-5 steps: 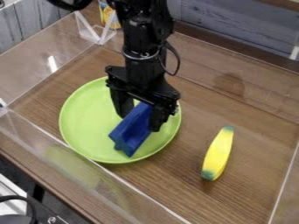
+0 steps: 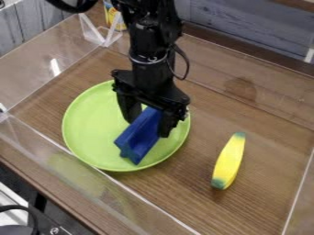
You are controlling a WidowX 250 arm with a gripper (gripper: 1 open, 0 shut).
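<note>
The black robot gripper (image 2: 150, 110) reaches down over a green plate (image 2: 88, 128) in the camera view, its fingers either side of the upper end of a blue block (image 2: 139, 139). The block lies on the plate, angled toward the front left. Whether the fingers touch or grip it is unclear, as the gripper's dark body hides part of it.
A yellow banana-like object (image 2: 229, 161) with green ends lies on the wooden table (image 2: 233, 110) to the right. Clear plastic walls edge the table on the left and front. A small yellow item sits at the back, behind the arm.
The gripper has shifted very slightly around the block's upper end; otherwise little differs.
</note>
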